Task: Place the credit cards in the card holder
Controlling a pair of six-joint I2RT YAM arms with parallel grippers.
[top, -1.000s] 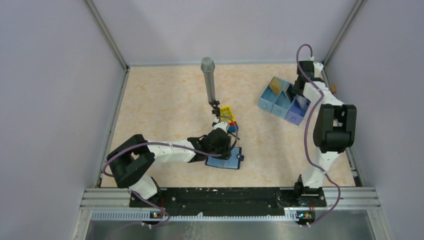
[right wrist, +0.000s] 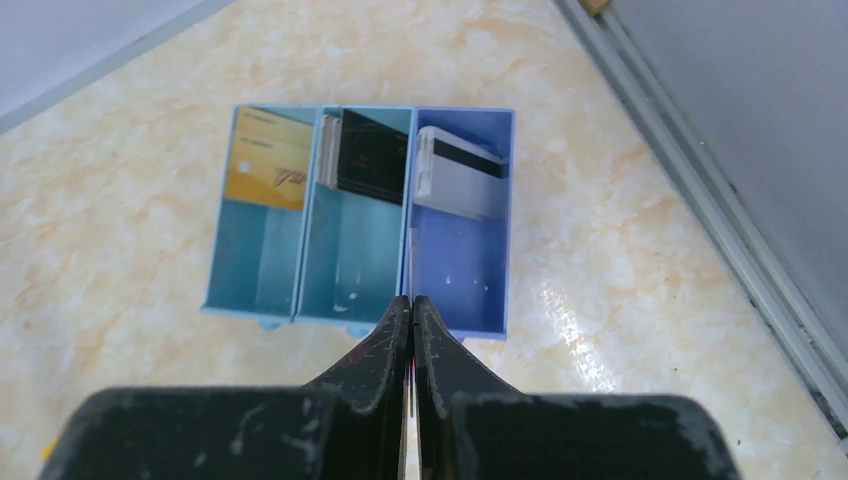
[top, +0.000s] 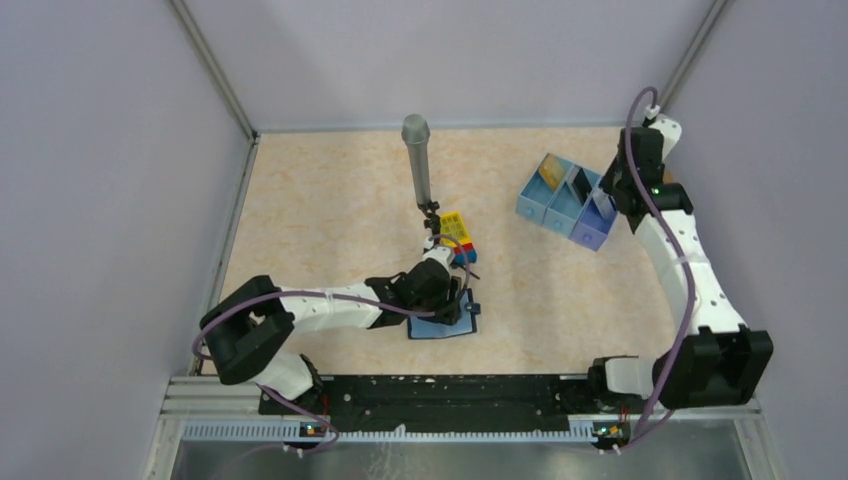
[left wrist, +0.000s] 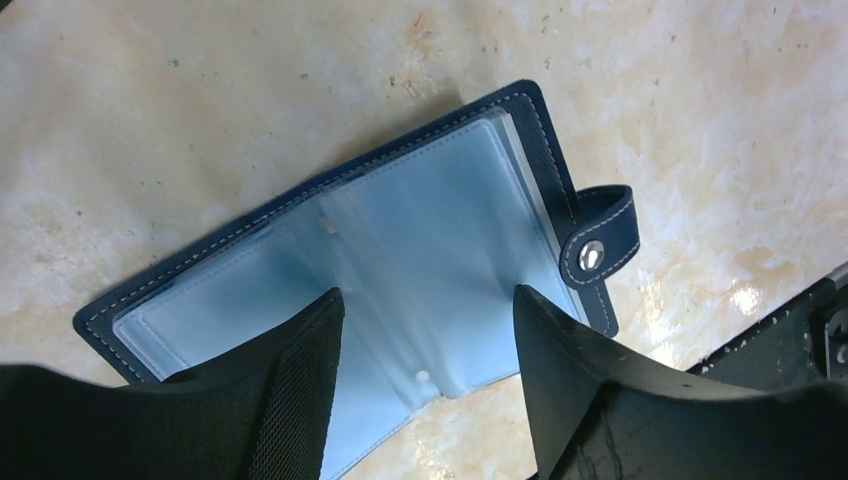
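On the table lies the card holder (left wrist: 430,210), opened flat, with dark blue edges, clear pale-blue sleeves and a snap strap. Over it, my left gripper is part open with its fingertips apart; whether they touch the sleeves I cannot tell. My right gripper is shut above the front of the organizer, with a thin card (right wrist: 412,262) seen edge-on between its fingers. Inside the organizer are yellow cards (right wrist: 268,160), black cards (right wrist: 372,155) and white cards with a black stripe (right wrist: 458,170).
The three-compartment blue organizer (right wrist: 460,280) stands at the back right. Behind the left gripper, a yellow, red and blue object (top: 456,230) lies near an upright grey post (top: 417,160). Table room is clear between the holder and the organizer.
My right arm has swung to the right, its gripper moving right across the organizer. The left gripper and the holder have shifted slightly left and toward the front edge.
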